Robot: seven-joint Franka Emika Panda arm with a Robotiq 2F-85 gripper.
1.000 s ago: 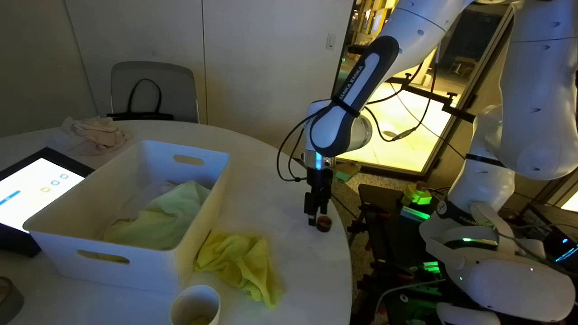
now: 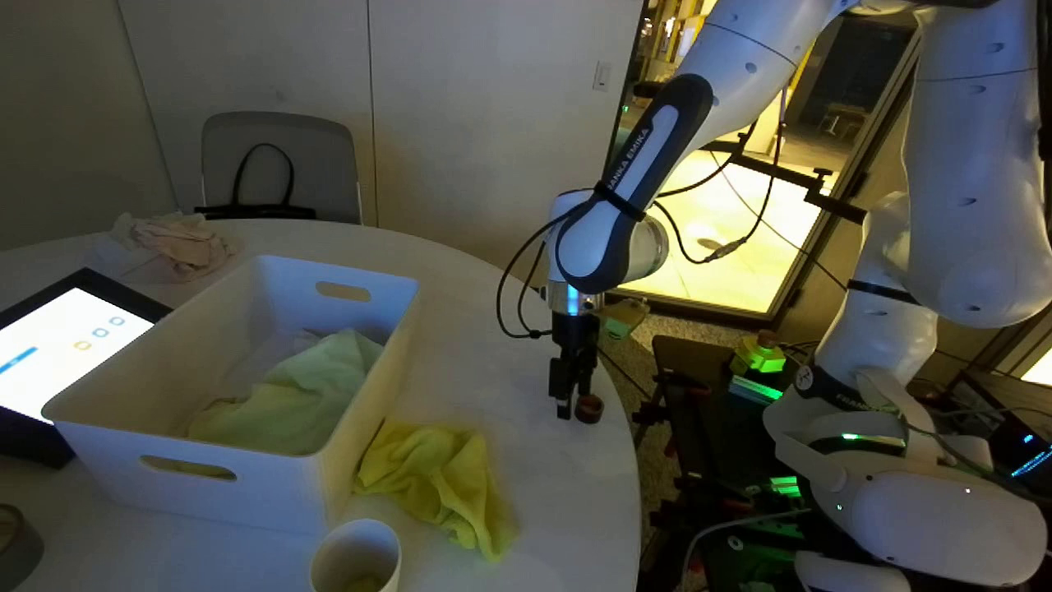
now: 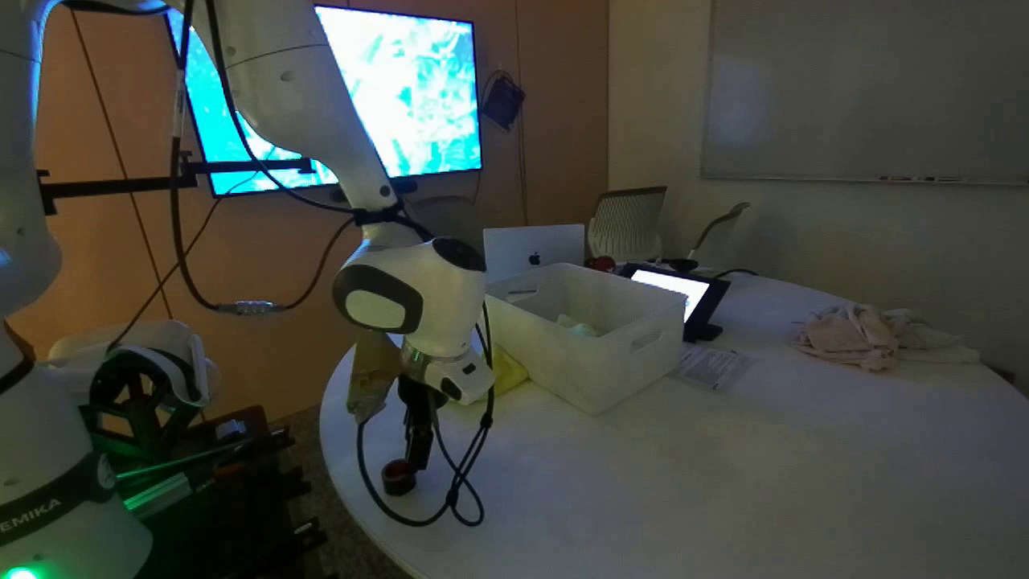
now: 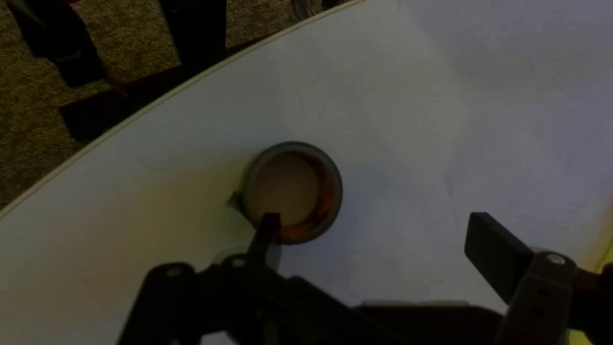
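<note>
A small dark ring with a reddish-brown inside, like a roll of tape [image 4: 332,198], lies flat on the white table [image 4: 396,126] near its curved edge. My gripper is open, its fingers wide apart with part of the ring and bare tabletop between them. In the wrist view the left fingertip [image 4: 268,225] overlaps the ring's lower rim; whether it touches or is inside the ring I cannot tell. The other finger stands well to the right. Exterior view 1 has the gripper [image 2: 573,403] pointing down right beside the ring [image 2: 589,409].
A white bin [image 2: 237,498] holding a pale green cloth [image 2: 296,390] stands left of the gripper. Beside it lie a yellow cloth [image 2: 439,483] and a white cup [image 2: 357,557]. Farther left are a tablet [image 2: 64,345] and pink cloth [image 2: 182,242]. Open tabletop separates gripper and bin.
In exterior view 1 the arm and gripper have shifted slightly left and a little lower. The ring looks unmoved.
</note>
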